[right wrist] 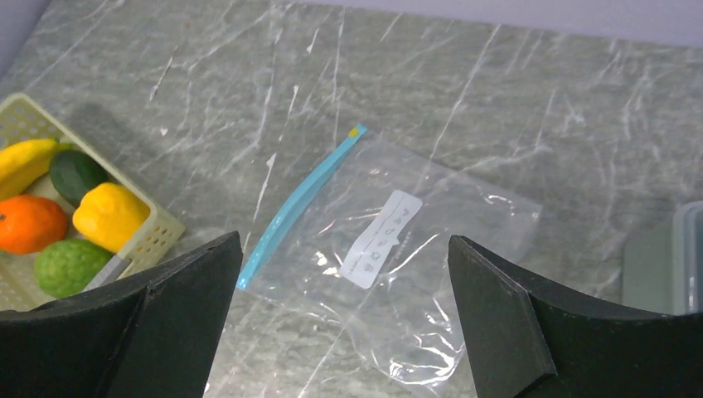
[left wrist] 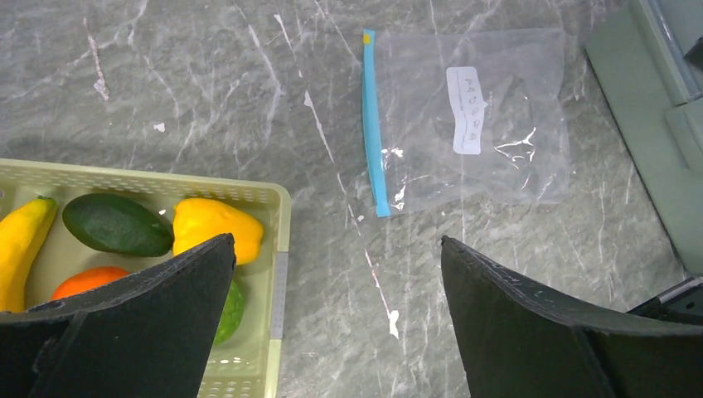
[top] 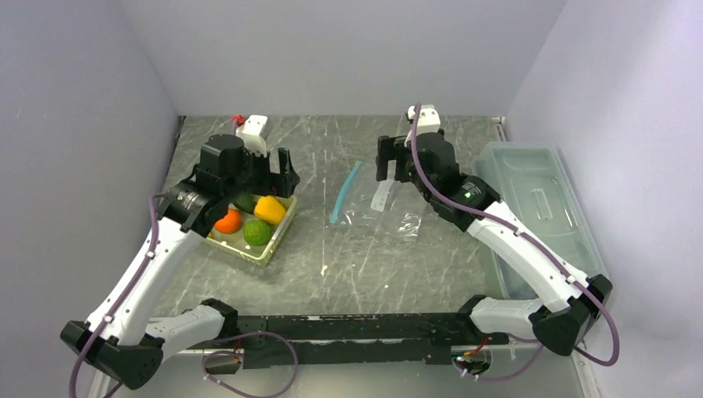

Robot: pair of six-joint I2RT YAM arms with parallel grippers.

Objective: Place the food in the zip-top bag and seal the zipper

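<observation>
A clear zip top bag (left wrist: 514,99) lies flat on the table, its blue zipper strip (left wrist: 374,124) along the side toward the food basket and a white label on it. Food sits in the pale basket (left wrist: 283,224): a yellow banana-like piece (left wrist: 18,249), a dark green one (left wrist: 116,225), a yellow pepper (right wrist: 109,215), an orange piece (right wrist: 31,224) and a green round piece (top: 258,232). My left gripper (top: 282,172) hangs open by the basket's far right side, empty. Over the bag, my right gripper (top: 391,157) is also open, nothing between its fingers.
On the right stands a clear lidded container (top: 539,199), partly behind the right arm. Grey table (top: 332,282) is bare between the basket and the bag and in front of the bag. Walls close off the back and both sides.
</observation>
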